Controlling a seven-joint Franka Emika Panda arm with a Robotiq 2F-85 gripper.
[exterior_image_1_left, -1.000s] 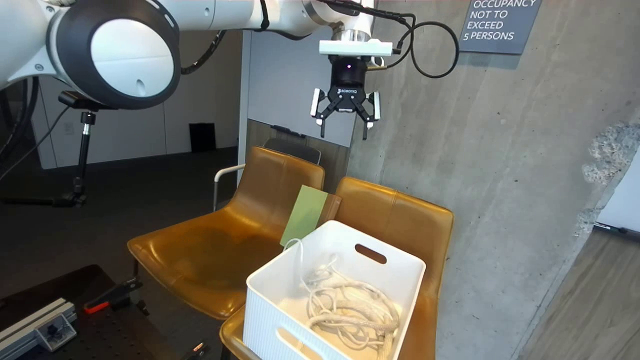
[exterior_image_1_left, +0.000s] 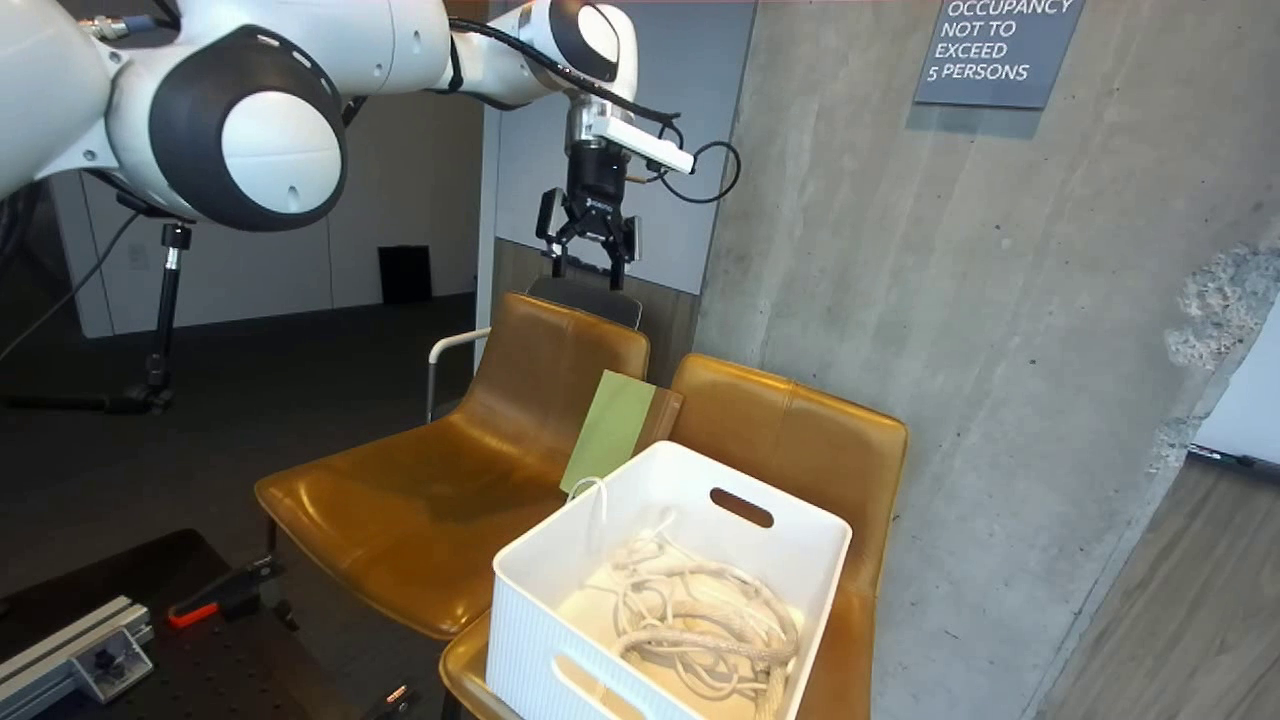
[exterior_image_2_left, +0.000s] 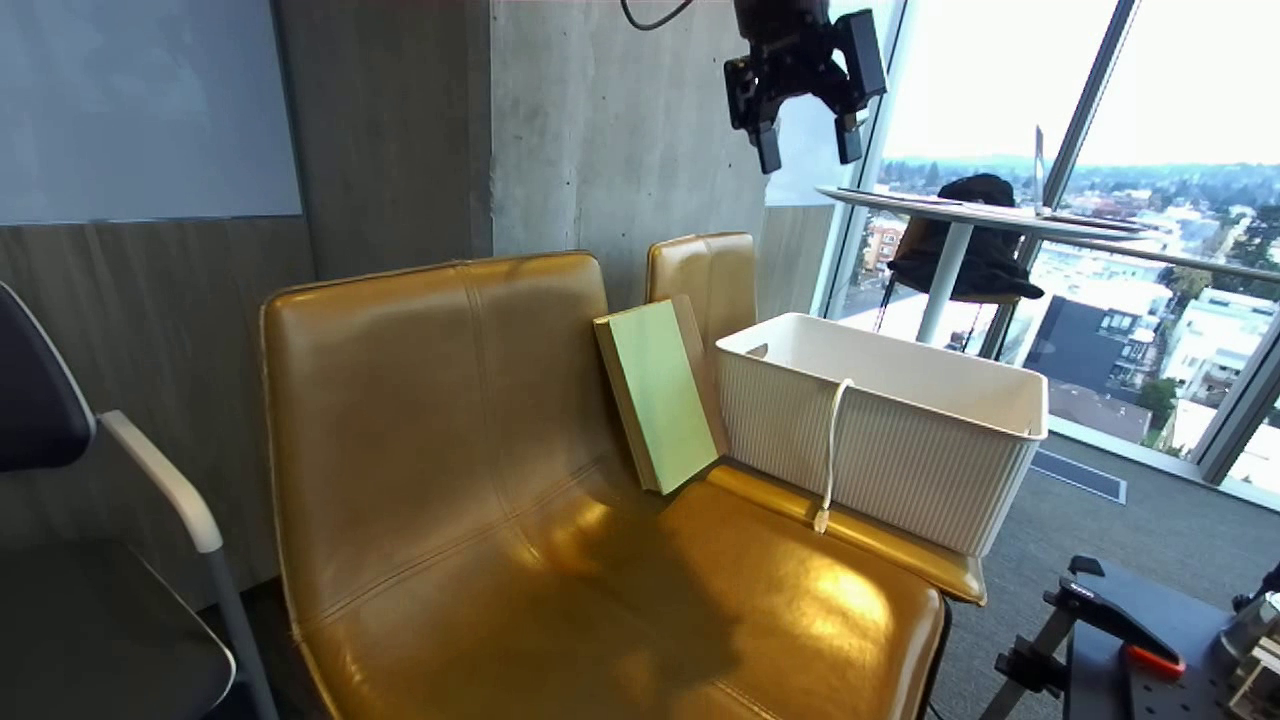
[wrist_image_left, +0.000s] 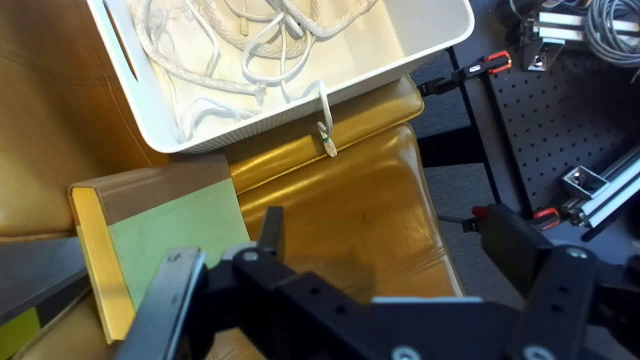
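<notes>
High above the chairs hangs my gripper (exterior_image_1_left: 588, 276), open, with nothing between its fingers. Pale ropes (exterior_image_1_left: 720, 624) lie coiled inside a white ribbed bin (exterior_image_2_left: 888, 450), which rests on one tan chair's seat. One thin white rope end (exterior_image_2_left: 830, 462) loops over the bin's rim and dangles outside, its tip near the seat edge. Leaning between the two chairs is a green and brown book (exterior_image_2_left: 660, 384), beside the bin. In the wrist view, bare tan seat (wrist_image_left: 336, 222) shows between my spread fingers, well below them.
The left tan chair (exterior_image_1_left: 372, 510) has an empty seat. A concrete wall (exterior_image_1_left: 1056, 360) rises behind the right chair. A dark perforated table (wrist_image_left: 552, 120) with clamps and metal rails stands near the chairs' front. A dark office chair (exterior_image_2_left: 96, 504) is at the side.
The bin, ropes and book look unmoved.
</notes>
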